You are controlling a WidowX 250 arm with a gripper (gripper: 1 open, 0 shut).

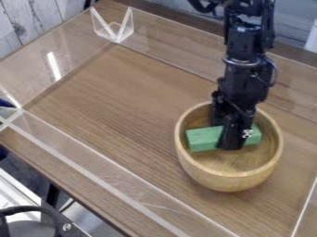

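A round wooden bowl [229, 171] sits on the right side of the wooden table. Inside it, in the upper half, is a green block [203, 138]. The black arm comes down from the top right, and its gripper [231, 135] is low in the bowl, shut on the green block. The fingertips are dark and partly hard to make out against the block.
The table [99, 111] is clear on the left and middle, with clear strips along it. A clear V-shaped plastic piece [113, 28] stands at the left back. Black cables lie at the bottom left corner, beyond the table edge.
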